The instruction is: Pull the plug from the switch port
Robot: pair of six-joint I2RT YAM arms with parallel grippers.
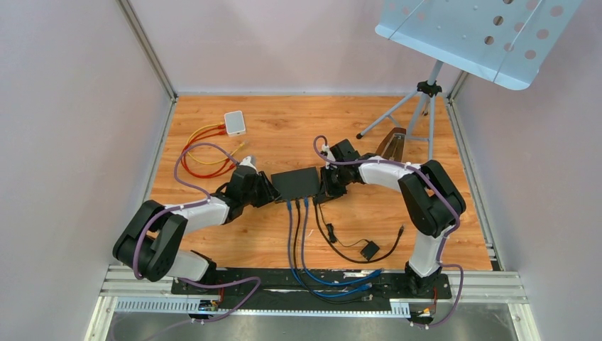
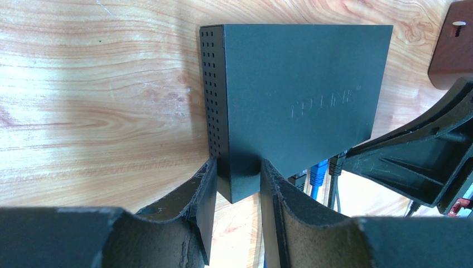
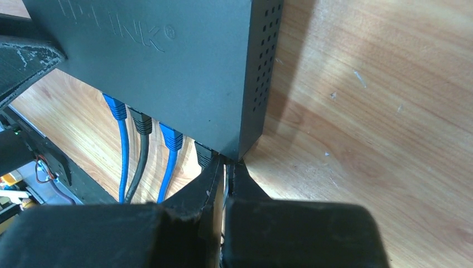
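Note:
The dark switch box (image 1: 295, 185) lies flat on the wooden table, with a row of cables plugged into its front side. My left gripper is shut on its front left corner, one finger against the perforated side. At the opposite front corner, my right gripper is shut, its tips just below the box edge. The outermost black plug (image 3: 203, 153) sits right beside those tips, partly covered by a finger; nothing clear shows between them. Further along are a blue plug (image 3: 170, 135), a black plug (image 3: 140, 121) and another blue plug (image 3: 115, 106), all at the box.
A small black adapter (image 1: 370, 249) and a loose black cable end lie front right. A white box (image 1: 235, 123) with red and yellow cables is back left. The stand (image 1: 428, 89) and a brown object (image 1: 391, 145) occupy the back right. Bare table lies behind the switch.

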